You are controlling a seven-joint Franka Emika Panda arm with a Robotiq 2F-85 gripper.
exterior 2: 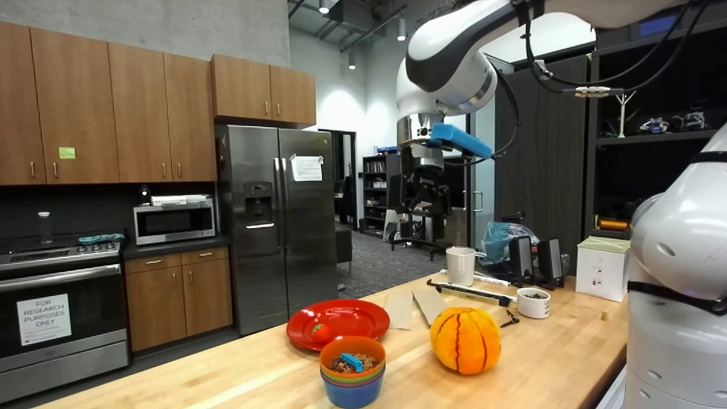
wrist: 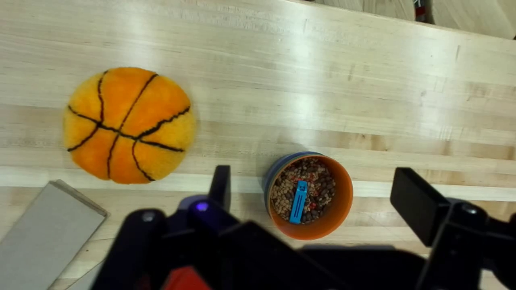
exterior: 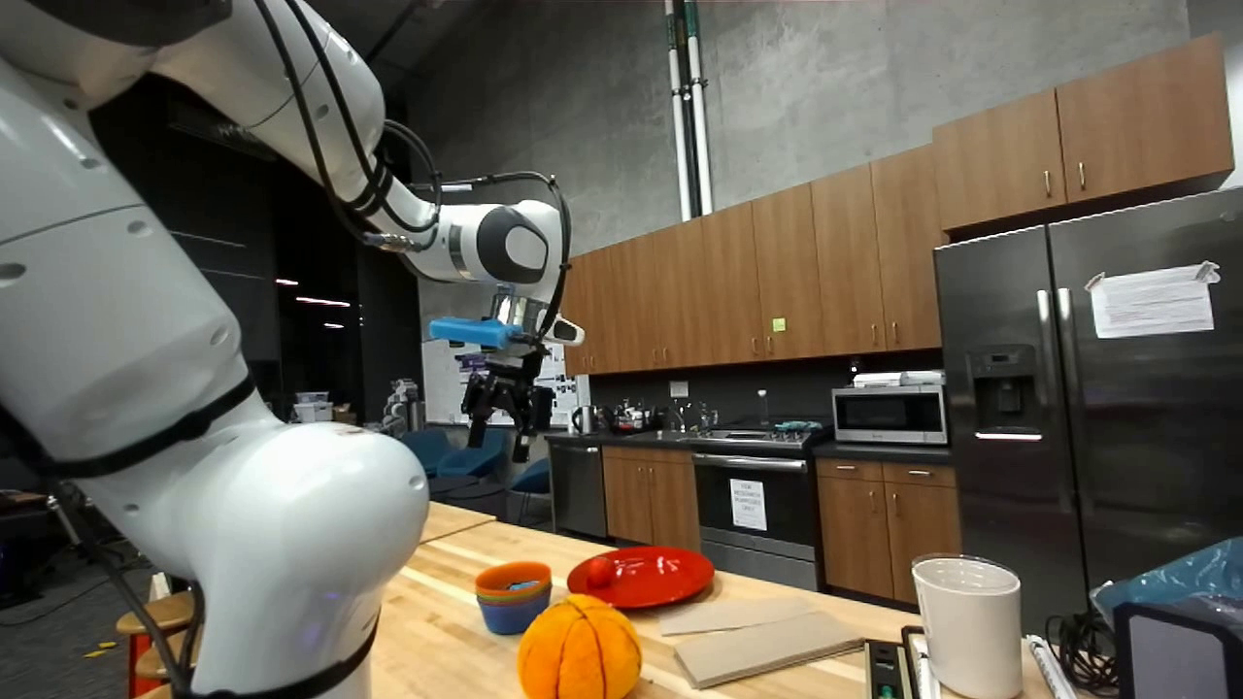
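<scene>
My gripper is open above the table, its fingers wide apart with nothing between them. Well below, framed by the fingers in the wrist view, stands a stack of bowls [exterior 2: 352,388], orange on top and blue at the bottom. Brown grains and a small blue object [wrist: 298,202] lie inside the top bowl. Beside the stack rests a plush orange ball [wrist: 129,126] marked like a basketball. A red plate [exterior 2: 371,317] holds a small red tomato-like item [exterior 2: 321,333]; the wrist view shows only a patch of red at its bottom edge.
Flat grey-brown boards [exterior: 769,647] lie past the ball. Farther along the table stand a white mug [exterior: 969,623], a small white cup [exterior 2: 533,304], black speakers [exterior 2: 549,262] and a white box [exterior 2: 603,268]. One side of the tabletop [wrist: 309,96] is bare in the wrist view.
</scene>
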